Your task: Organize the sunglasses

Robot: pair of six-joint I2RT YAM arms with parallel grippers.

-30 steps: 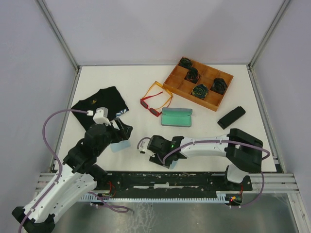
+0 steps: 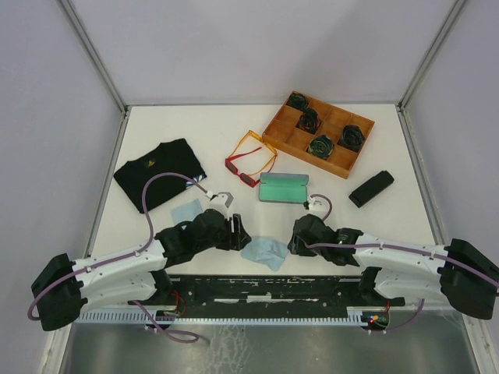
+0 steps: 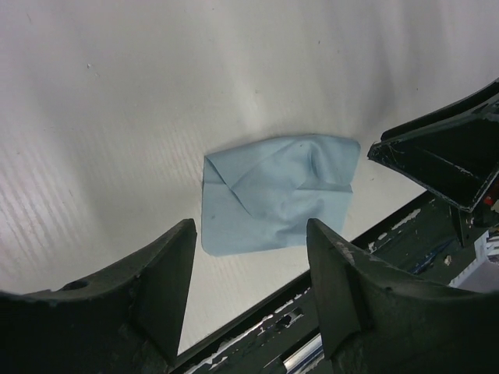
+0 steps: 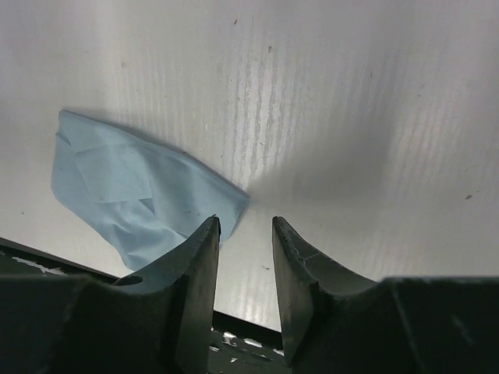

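Red and orange sunglasses (image 2: 248, 179) lie mid-table in the top view, just above a green case (image 2: 283, 192). The case appears opened out. A light blue cloth (image 2: 265, 251) lies flat near the front edge. Just left of that cloth, my left gripper (image 2: 245, 235) stands part open; in the left wrist view its fingers (image 3: 175, 253) frame the cloth from above, nothing between them. My right gripper (image 2: 294, 248) is at the cloth's right end. Its fingers (image 4: 191, 261) are a narrow gap apart, with bare table beyond and the cloth to their left.
At the back right sits a wooden compartment tray (image 2: 273, 132) with several dark coiled items. A black case (image 2: 372, 188) lies on the right, a black shirt (image 2: 152, 167) on the left. Another pale blue cloth (image 2: 187, 212) is beside the left arm.
Both arms have moved right in the top view. My left gripper has left the area by the shirt and come down to the blue cloth; the right one has uncovered the cloth.
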